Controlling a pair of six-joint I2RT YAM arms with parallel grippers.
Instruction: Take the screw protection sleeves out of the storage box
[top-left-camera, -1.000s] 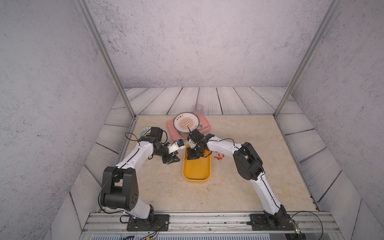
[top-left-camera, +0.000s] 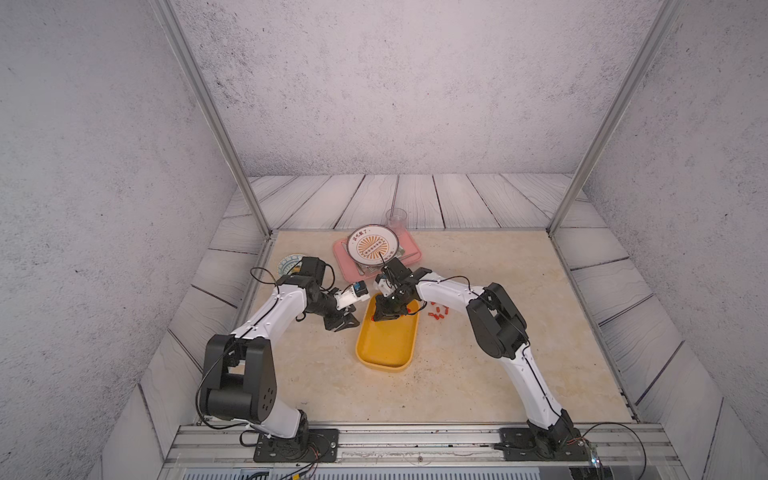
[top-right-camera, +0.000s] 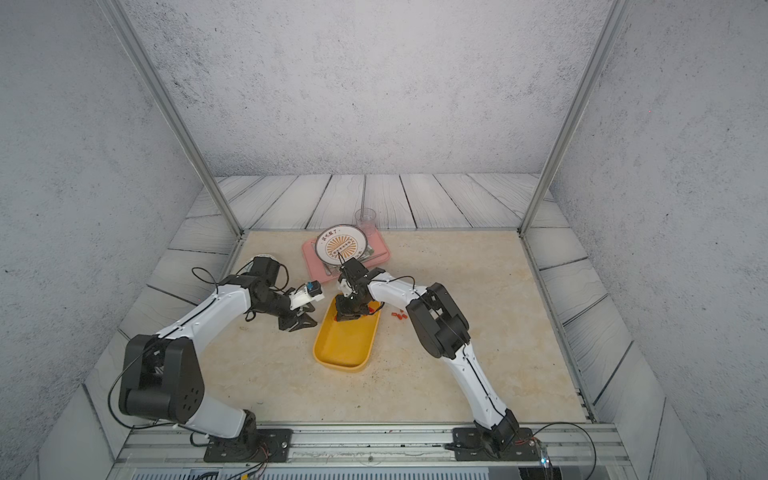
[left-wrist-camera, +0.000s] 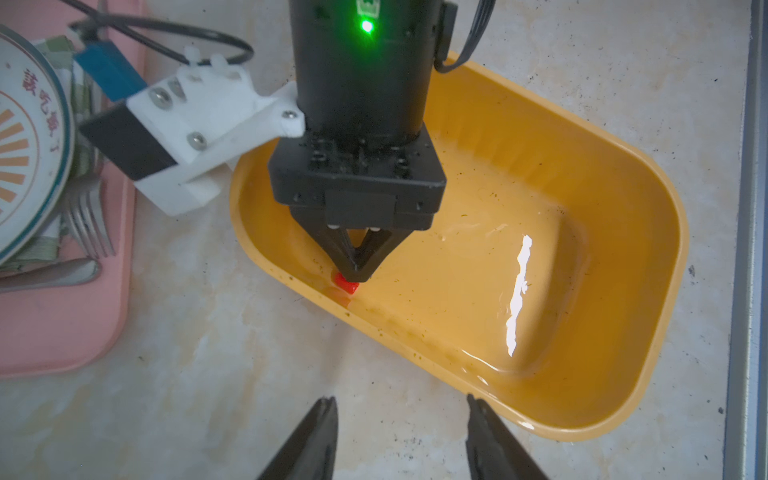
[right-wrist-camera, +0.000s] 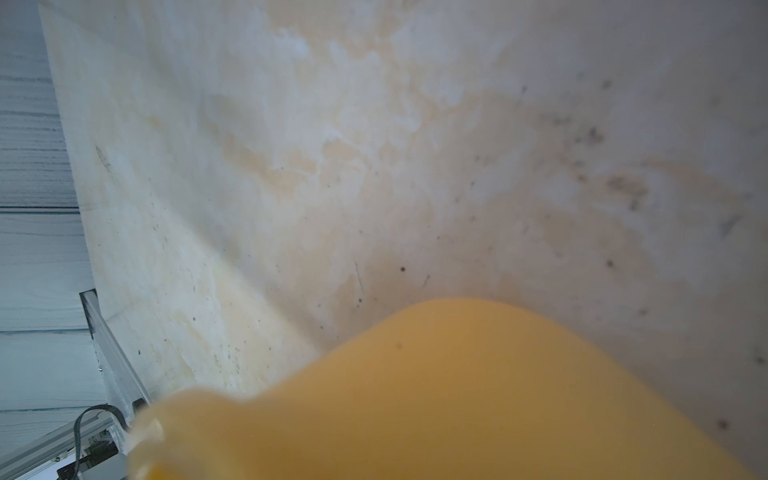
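The yellow storage box (top-left-camera: 388, 348) lies mid-table, its near end angled toward the left. Inside it, against the long wall, a red sleeve (left-wrist-camera: 349, 285) lies right under the fingertips of my right gripper, which reach down into the box; whether they grip it is unclear. The right wrist view shows mostly blurred box wall and tabletop. My left gripper stands open just outside the box on its left, nothing between its fingers. Several red sleeves (top-left-camera: 437, 315) lie loose on the table right of the box.
A pink tray (top-left-camera: 346, 262) with a white plate (top-left-camera: 373, 244), cutlery and a clear cup (top-left-camera: 396, 217) sits behind the box. Another plate (top-left-camera: 289, 261) is partly hidden by the left arm. The table's front and right areas are otherwise clear.
The box's near end has swung toward the left. My left gripper has moved slightly lower in the top left view; the right arm is almost unmoved.
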